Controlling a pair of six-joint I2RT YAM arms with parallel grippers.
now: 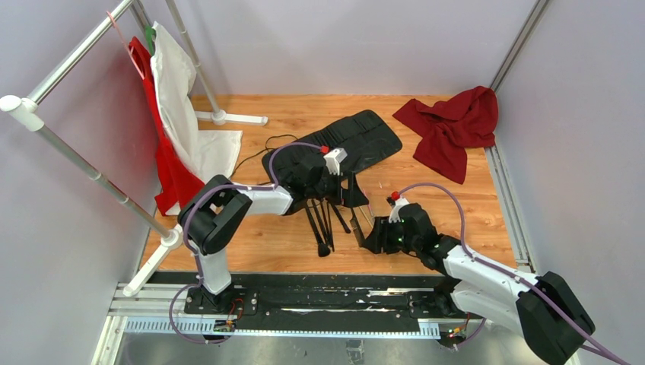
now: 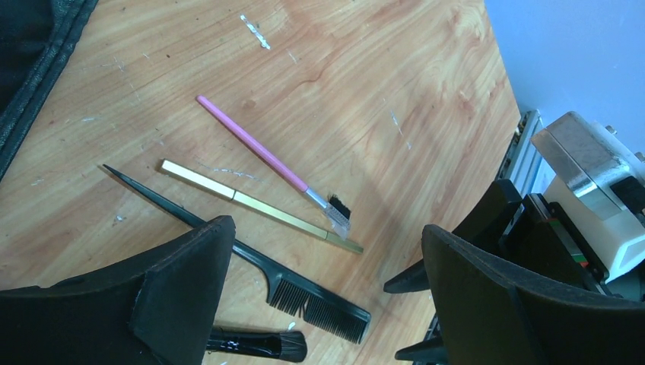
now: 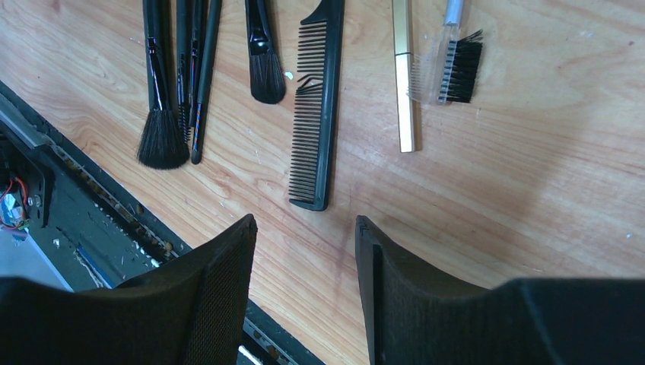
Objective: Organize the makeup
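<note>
A black tail comb point(image 3: 325, 114) lies on the wood, its toothed end just ahead of my right gripper, which is open with nothing between its fingers. My left gripper also stands open and empty, above the comb, a gold stick point(image 2: 262, 206) and a pink-handled brow brush point(image 2: 258, 149). In the right wrist view, a short black brush point(image 3: 264, 65) lies left of the comb. Farther left are a large fluffy brush point(image 3: 162, 129) and several thin dark tools point(image 3: 204, 91). The black brush roll point(image 1: 369, 141) lies unrolled behind the left gripper, partly hidden by that arm.
A crumpled dark red cloth point(image 1: 452, 129) lies at the back right. On the left, a rack point(image 1: 68, 65) holds red and white garments point(image 1: 176, 91). Bare table lies between the right arm and the red cloth. The two grippers are close together.
</note>
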